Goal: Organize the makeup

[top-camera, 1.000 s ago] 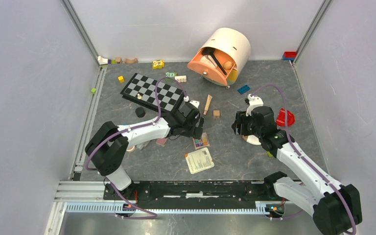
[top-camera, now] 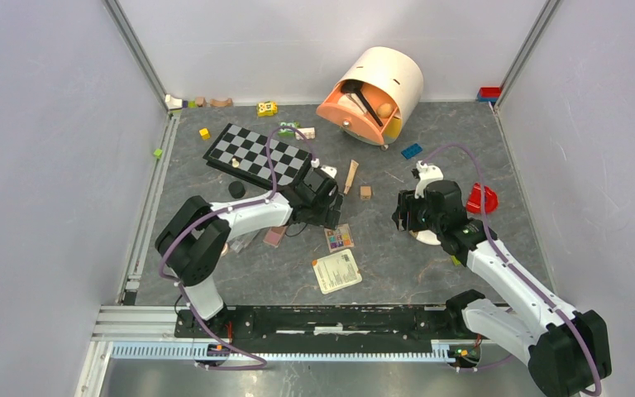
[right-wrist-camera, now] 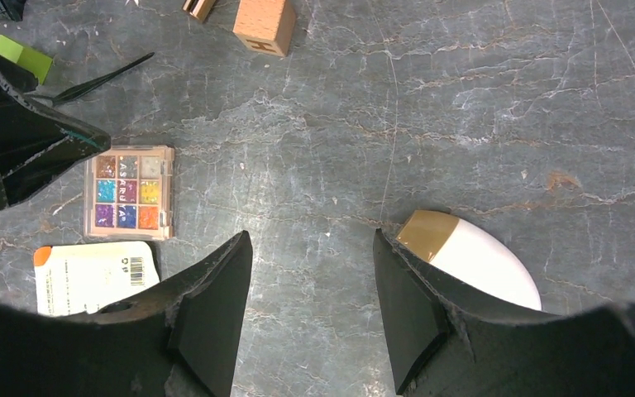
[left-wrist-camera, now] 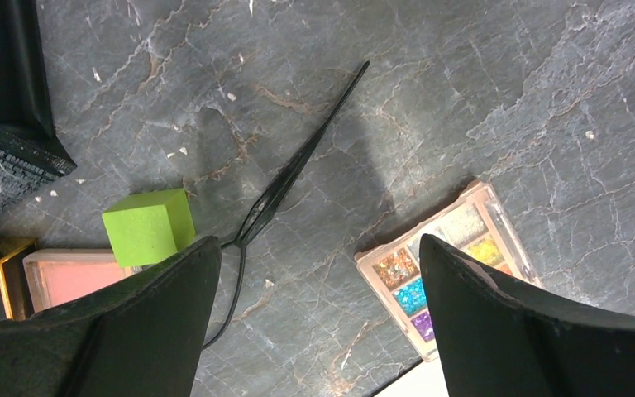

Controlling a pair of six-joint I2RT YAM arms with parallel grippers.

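Observation:
A peach makeup canister (top-camera: 401,74) lies on its side at the back, its orange front open, with dark-handled brushes (top-camera: 364,103) and a round item inside. The eyeshadow palette (left-wrist-camera: 405,285) of several bright colours lies flat near the table's middle. My left gripper is open above a thin black cord-like item, one finger overlapping the palette in its view. To its left are a pink compact (left-wrist-camera: 74,271) and a green cube (left-wrist-camera: 150,223). My right gripper is open and empty. A white item with a gold end (right-wrist-camera: 475,256) sits beside its right finger.
A chequered board (top-camera: 260,153) occupies the back left. The cream card (top-camera: 336,271) lies in front of the palette. A wooden cube (right-wrist-camera: 264,25), a red item (top-camera: 481,198) and a blue brick (top-camera: 412,151) are scattered about. The table between the arms is mostly clear.
My left arm has shifted slightly, its elbow moving right and its gripper a little toward the back, uncovering more of the palette. The right arm looks almost still.

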